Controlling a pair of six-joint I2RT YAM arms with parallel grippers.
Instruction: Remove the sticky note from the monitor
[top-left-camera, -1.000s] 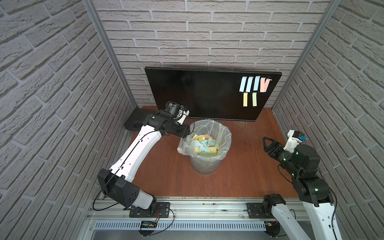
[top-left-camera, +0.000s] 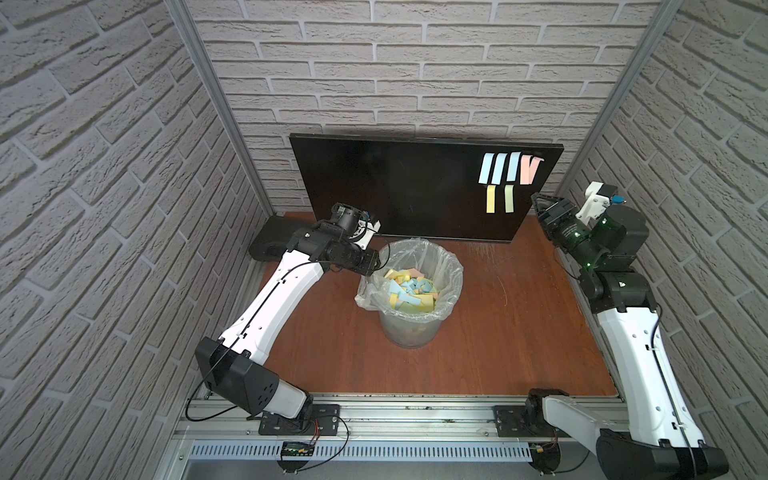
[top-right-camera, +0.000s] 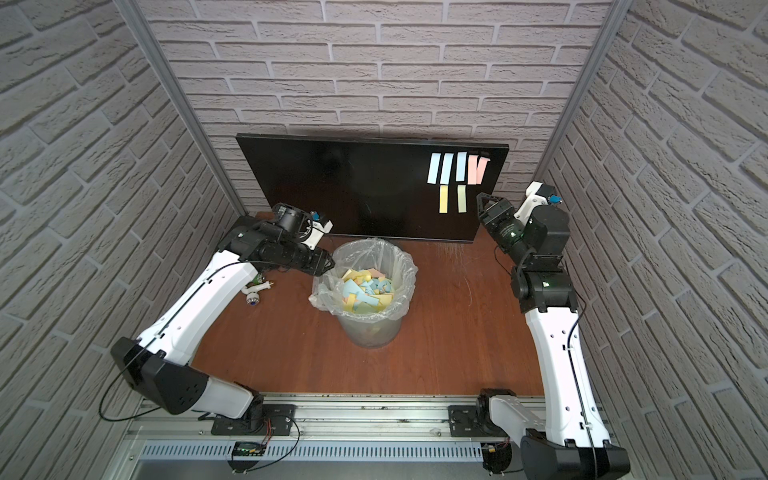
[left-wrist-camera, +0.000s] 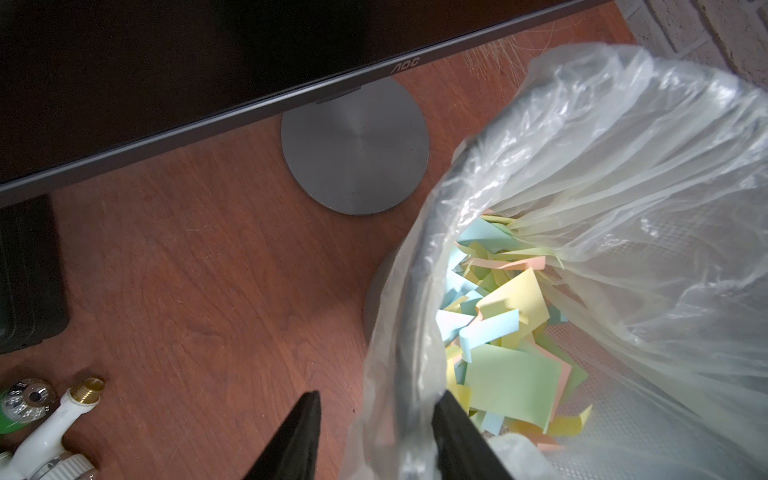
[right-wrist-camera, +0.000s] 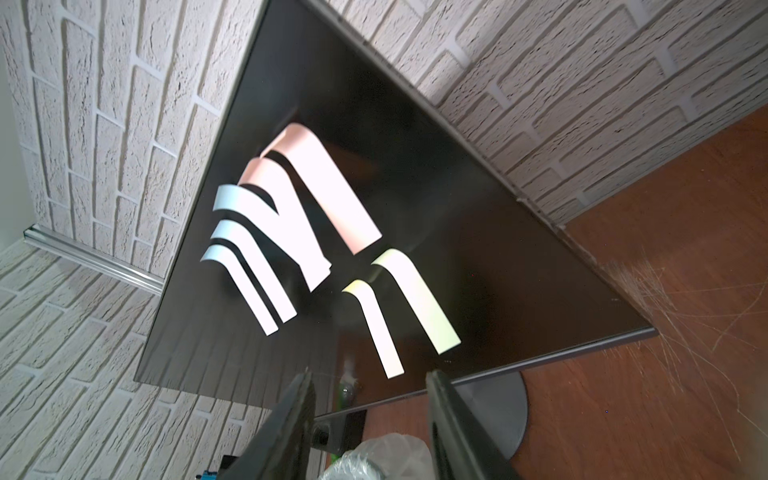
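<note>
The black monitor carries several sticky notes at its upper right: light blue ones, pink ones, a yellow one and a pale green one. My right gripper faces these notes from in front of the monitor, fingers apart with nothing between them. My left gripper hangs at the left rim of the lined bin, fingers apart, the plastic liner beneath them.
The bin, holding many paper notes, stands before the monitor. A black object and small fittings lie at the left. The wooden table is clear at right; brick-patterned walls surround it.
My right arm has risen and moved toward the back, bringing its gripper up to the monitor's lower right part. The left arm stays where it was.
</note>
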